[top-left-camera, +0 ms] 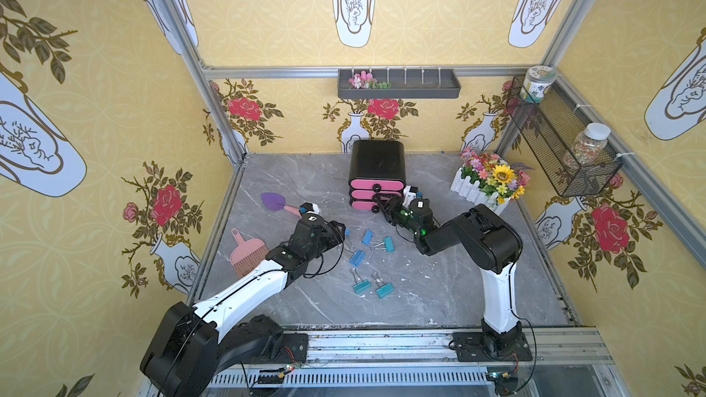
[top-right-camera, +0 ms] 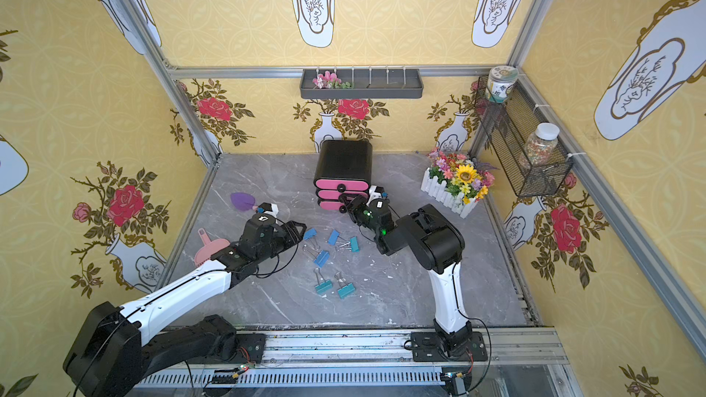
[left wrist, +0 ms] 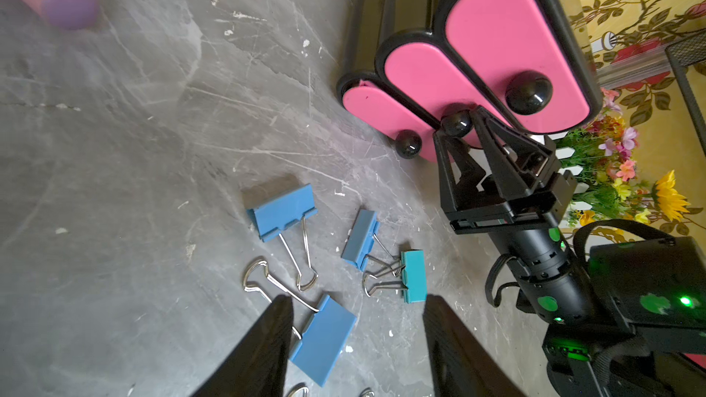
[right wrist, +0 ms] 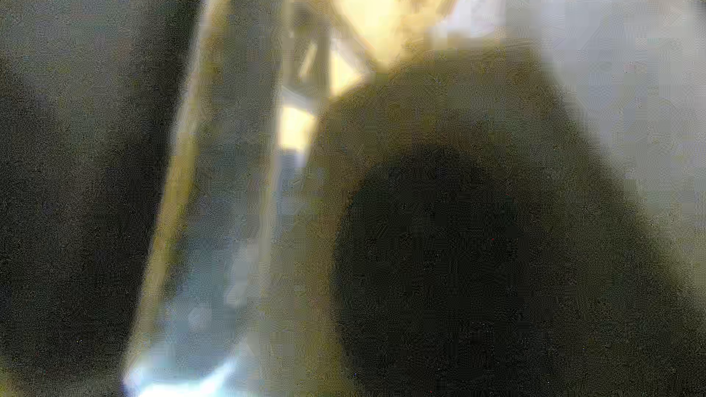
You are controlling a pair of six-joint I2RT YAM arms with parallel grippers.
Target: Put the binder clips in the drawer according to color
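Observation:
A black drawer unit [top-left-camera: 377,161] with three pink-fronted drawers stands at the back centre, drawers closed. My right gripper has its fingers around the black knob of the middle drawer [left wrist: 412,66]; whether they grip it is unclear, and its wrist view is blurred. My left gripper hangs open above several binder clips. Blue clips [left wrist: 283,208] and teal clips [left wrist: 414,275] lie loose on the grey table [left wrist: 147,198], in front of the drawers.
A purple spatula [top-left-camera: 273,201] and pink dustpan [top-left-camera: 248,253] lie on the left. A flower planter [top-left-camera: 481,187] stands back right, below a wire basket [top-left-camera: 559,139] on the wall.

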